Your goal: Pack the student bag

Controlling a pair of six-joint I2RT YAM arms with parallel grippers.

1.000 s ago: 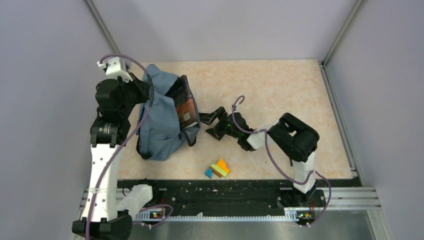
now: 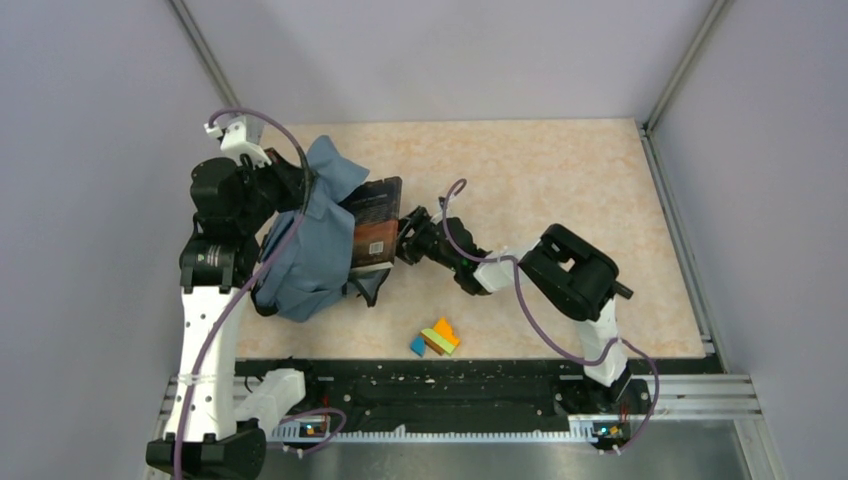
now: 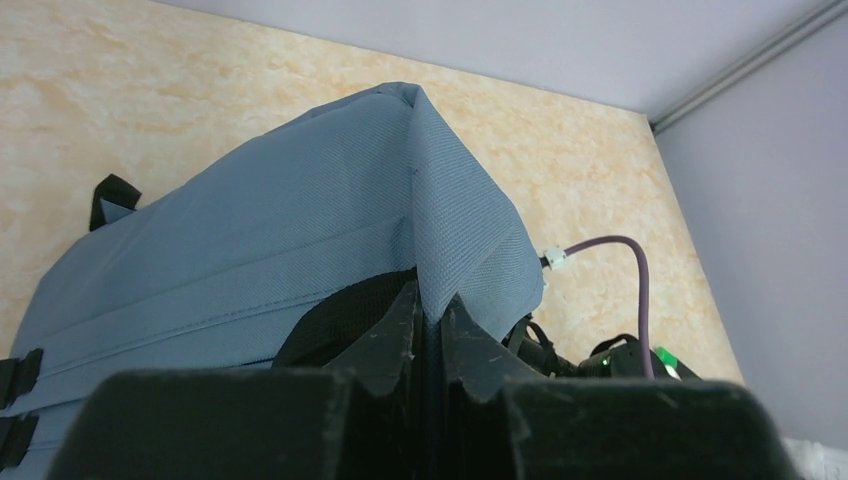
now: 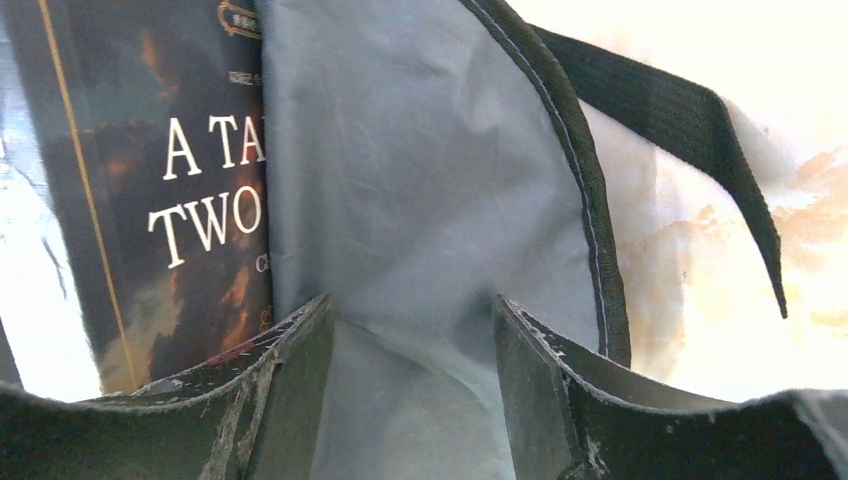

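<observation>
The blue-grey bag [image 2: 318, 255] stands at the left of the table, with a dark book [image 2: 376, 215] partly inside its mouth. My left gripper is shut on a fold of the bag's upper edge. Up against the book's right side is my right gripper [image 2: 402, 240]. Its fingers [image 4: 300, 350] are apart in the right wrist view, and grey bag cloth [image 4: 420, 180] with black trim lies just beyond them. The book's cover [image 4: 200, 200] shows to the left there, partly covered by that cloth. Whether the cloth reaches between the fingertips is unclear.
Small blocks in blue, green and orange [image 2: 437, 337] lie near the table's front edge. A black strap [image 4: 690, 120] trails from the bag onto the table. The table's back right corner is clear.
My right gripper has moved left and its fingers have come closer together. The bag's lower part has shifted left, and more of the book shows. The left gripper has edged right, still on the bag.
</observation>
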